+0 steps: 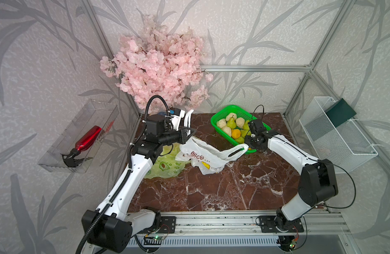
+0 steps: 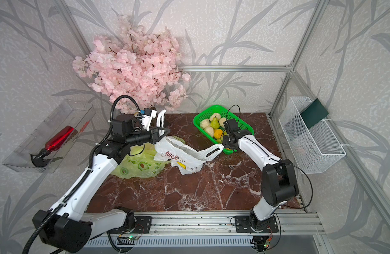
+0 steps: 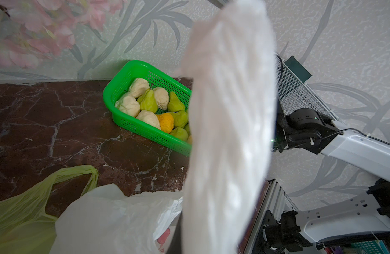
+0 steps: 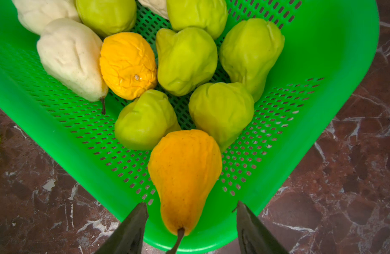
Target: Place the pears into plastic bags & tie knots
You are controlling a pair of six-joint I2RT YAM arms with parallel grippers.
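My left gripper (image 1: 190,131) is shut on one handle (image 3: 230,118) of the white plastic bag (image 1: 207,154); this handle stands up large and blurred in the left wrist view. The bag sags on the table, its mouth partly spread and its other handle (image 1: 237,153) pointing right. Low over the near end of the green basket (image 4: 330,105), my right gripper stands open. Between its fingers lies the stem end of a yellow-orange pear (image 4: 184,173), not gripped. Behind that pear are several green pears (image 4: 222,112), a wrinkled orange one (image 4: 128,65) and whitish ones (image 4: 72,59).
A yellow-green plastic bag (image 1: 166,166) lies left of the white one, partly under the left arm. Pink blossoms (image 1: 156,63) fill the back left. Bare brown marble table (image 1: 262,182) stretches in front of the basket. A white mesh rack (image 1: 334,135) is on the right wall.
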